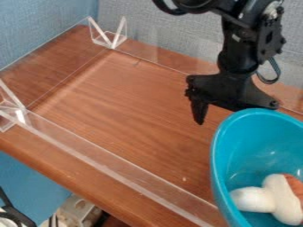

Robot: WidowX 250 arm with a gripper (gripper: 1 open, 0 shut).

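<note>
A black robot arm comes down from the top right, its gripper [200, 105] hanging just above and behind the rim of a teal bowl [222, 146] at the lower right. Whether the fingers are open or shut is hard to make out. Inside the bowl lies a white object with an orange-brown part [279, 195], resembling a toy mushroom, with a rounded white end toward the left.
The wooden surface [119, 106] is clear across the middle and left. Transparent low walls edge it, with white brackets [106, 35] at the back left and left side. Grey-blue padded walls stand behind and at the left.
</note>
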